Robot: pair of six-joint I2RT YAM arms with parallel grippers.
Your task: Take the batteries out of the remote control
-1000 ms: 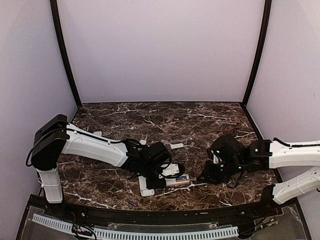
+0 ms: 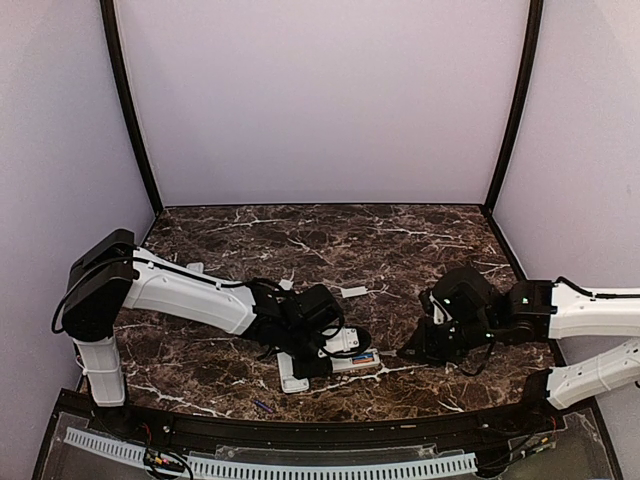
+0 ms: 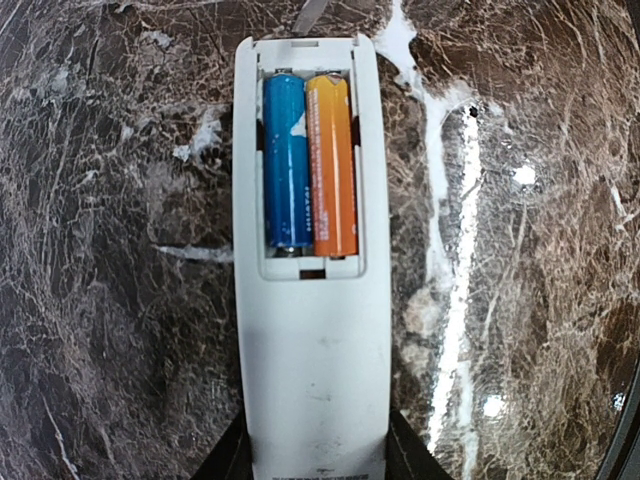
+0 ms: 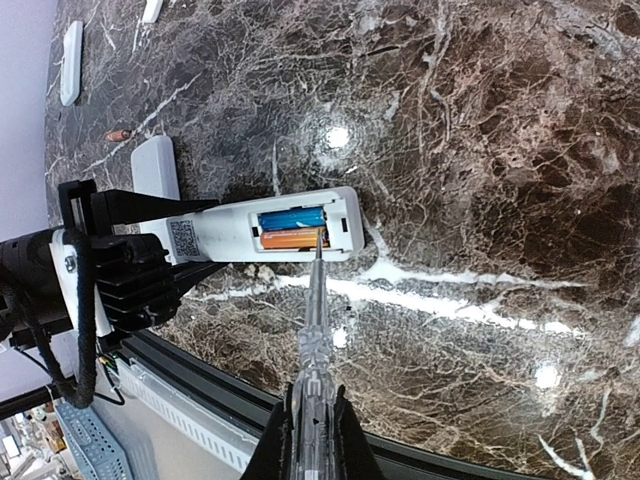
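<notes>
My left gripper is shut on the lower end of a white remote control (image 3: 315,350), with a finger on each side. The remote's battery bay is uncovered; a blue battery (image 3: 287,165) and an orange battery (image 3: 332,165) lie in it side by side. In the right wrist view, my right gripper is shut on a clear, slender pointed tool (image 4: 316,345). The tool's tip appears over the bay's open end, near the end of the orange battery (image 4: 290,239). Whether it touches the battery, I cannot tell.
Beside the left gripper lies another white object (image 2: 292,376), partly hidden. A loose blue battery (image 2: 262,406) rests near the front edge, and an orange one (image 4: 118,135) shows in the right wrist view. A small white piece (image 2: 353,292) lies farther back. The right rear table is clear.
In the top view, my right gripper shifted slightly right, away from the remote. The left arm and the remote have stayed put.
</notes>
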